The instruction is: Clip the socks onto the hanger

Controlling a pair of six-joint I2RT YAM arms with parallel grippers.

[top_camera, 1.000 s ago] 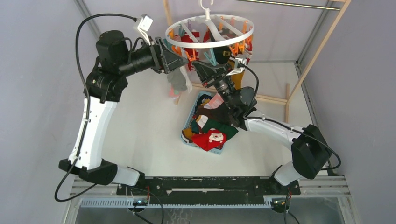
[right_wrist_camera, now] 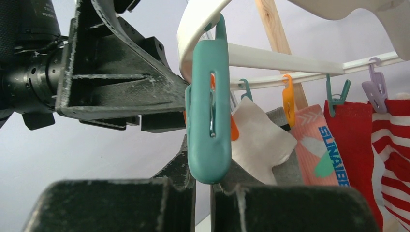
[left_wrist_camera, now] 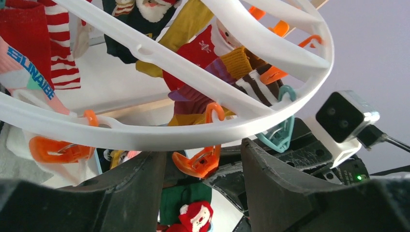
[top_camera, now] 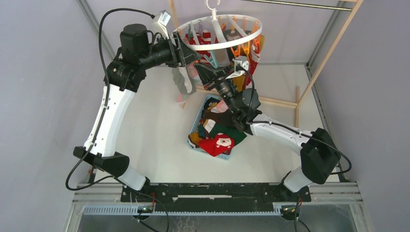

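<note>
The round white hanger [top_camera: 232, 44] hangs at the back with coloured clips round its rim. An orange clip [left_wrist_camera: 202, 162] on the near rim lies between the parted fingers of my left gripper, which is open around it. My right gripper [top_camera: 205, 72] comes from below and appears shut on that orange clip's lower end. In the right wrist view a teal clip [right_wrist_camera: 211, 111] hides its fingertips, and only a little of the orange clip [right_wrist_camera: 234, 128] shows behind it. Socks such as a red one [right_wrist_camera: 350, 140] hang from other clips.
The blue basket [top_camera: 192, 128] of loose socks stands on the floor below. A wooden frame [top_camera: 329, 60] rises at the right. The two grippers are very close together under the rim, with the left finger [right_wrist_camera: 130, 77] near the teal clip.
My left gripper has moved right and slightly up, closing in on the right gripper. The right arm has shifted slightly left. A pale hanging sock at the hanger's left has swung.
</note>
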